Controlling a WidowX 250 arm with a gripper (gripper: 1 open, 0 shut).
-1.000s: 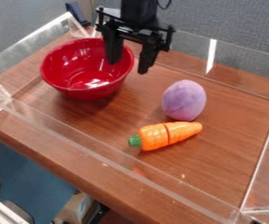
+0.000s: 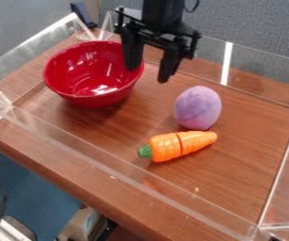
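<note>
The black gripper [image 2: 151, 64] hangs over the right rim of a red bowl [image 2: 81, 80] at the upper left, its two fingers spread apart with nothing seen between them. A purple egg-shaped object [image 2: 197, 109] stands to the right, below and right of the gripper. An orange toy carrot [image 2: 178, 145] with a green tip lies in front of the purple object.
The wooden table [image 2: 134, 188] is bordered by clear plastic walls. Bare wood lies at the right and front. Below the table's left edge are a blue floor and a cardboard box [image 2: 81, 224].
The gripper has shifted slightly over the last second, staying near the bowl's right side. The bowl, purple object and carrot have not moved.
</note>
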